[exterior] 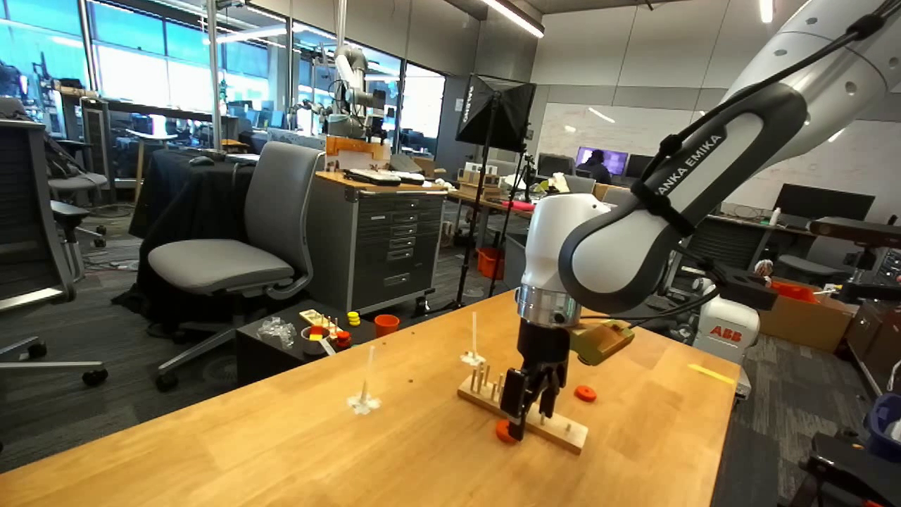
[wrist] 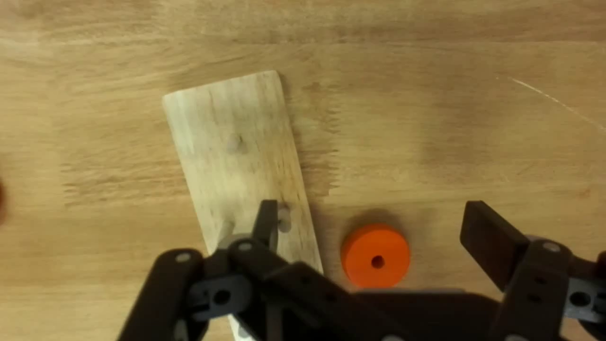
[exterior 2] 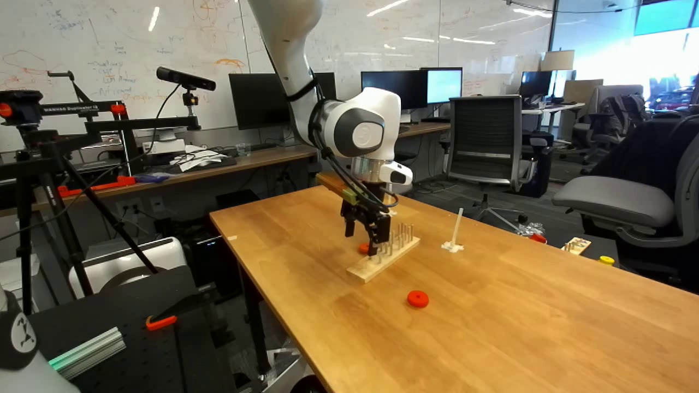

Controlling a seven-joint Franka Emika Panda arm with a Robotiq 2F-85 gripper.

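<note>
My gripper [exterior: 531, 422] hangs open over the wooden peg board [exterior: 562, 431]. Nothing is held between its fingers. In the wrist view, the left finger [wrist: 267, 224] overlaps the board, while the right finger [wrist: 491, 244] is over bare table. An orange-red disc [wrist: 375, 255] with a centre hole shows below the gap, flat on the table beside the board. Exterior view 2 shows this disc [exterior 2: 418, 298] clear of the board, on the far side. A second red disc [exterior: 585, 393] lies across the board, in plain sight on the camera's side in exterior view 2.
Two thin white posts stand on the table, one nearer [exterior: 364, 389] and one farther [exterior: 474, 338]. A low black side table holds an orange cup [exterior: 386, 324] and other small parts. Much of the front tabletop [exterior 2: 524, 327] is free.
</note>
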